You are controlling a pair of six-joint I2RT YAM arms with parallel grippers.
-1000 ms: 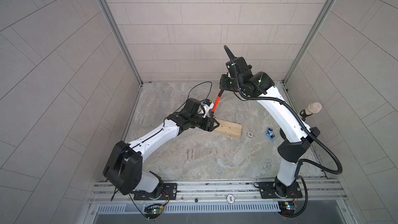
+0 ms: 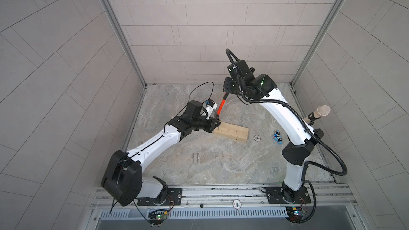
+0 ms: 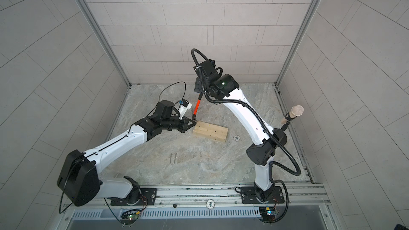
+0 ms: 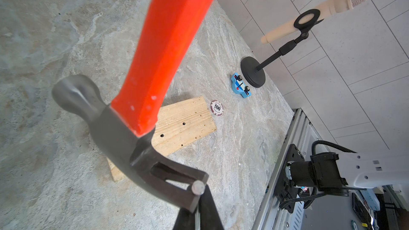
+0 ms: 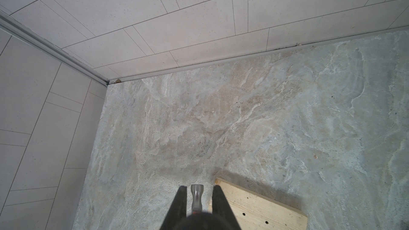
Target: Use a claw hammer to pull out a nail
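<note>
The claw hammer (image 4: 164,51) has an orange handle and a grey head (image 4: 115,132). My right gripper is shut on the top of its handle, and the hammer hangs head down. In the left wrist view a nail's round head (image 4: 198,187) sits at the claw tips. Below it, my left gripper is shut with the nail's thin shank showing between its fingers. The wooden block (image 2: 232,132), with several dark holes, lies under and beside the hammer head. The nail's lower end is hard to make out.
Two loose nails (image 2: 197,158) lie on the table's front left. To the right of the block are a poker chip (image 4: 216,107), a small blue toy (image 4: 240,85) and a microphone on a stand (image 4: 254,71). The table's back is clear.
Both arms have shifted slightly left. The hammer has moved left with my right gripper, and my left gripper has drawn back from over the block toward its left end.
</note>
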